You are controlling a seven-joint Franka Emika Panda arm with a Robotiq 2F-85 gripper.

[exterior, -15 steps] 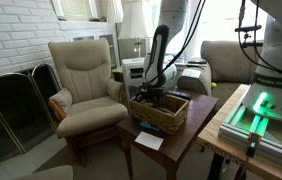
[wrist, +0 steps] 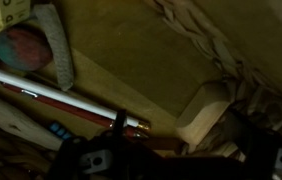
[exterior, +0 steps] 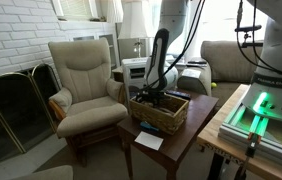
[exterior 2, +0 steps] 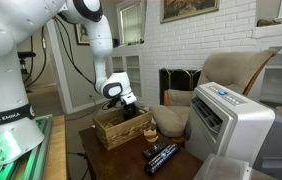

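Note:
Down inside the wicker basket (exterior 2: pixel 124 136) on the dark table reaches my gripper, its fingers open. In the wrist view a pale wooden-looking piece (wrist: pixel 203 112) lies between the two fingers, nearer the right one, against the woven wall. To the left are a white stick (wrist: pixel 66 95), a red pencil (wrist: pixel 76 108), a tan wooden piece (wrist: pixel 16 122), a dull red and green ball (wrist: pixel 22 48) and a grey curved piece (wrist: pixel 56 45). The exterior views hide the fingertips behind the basket's contents and rim.
Beside the basket stand a small wooden item (exterior 2: pixel 149 131) and a dark remote-like object (exterior 2: pixel 161 157). A white paper (exterior: pixel 149 140) lies at the table's near edge, with a blue item (exterior: pixel 149 127) by the basket. A white appliance (exterior 2: pixel 221 120) stands nearby.
My gripper appears slightly lower in the basket than a second ago. The basket and the things around it stay in place.

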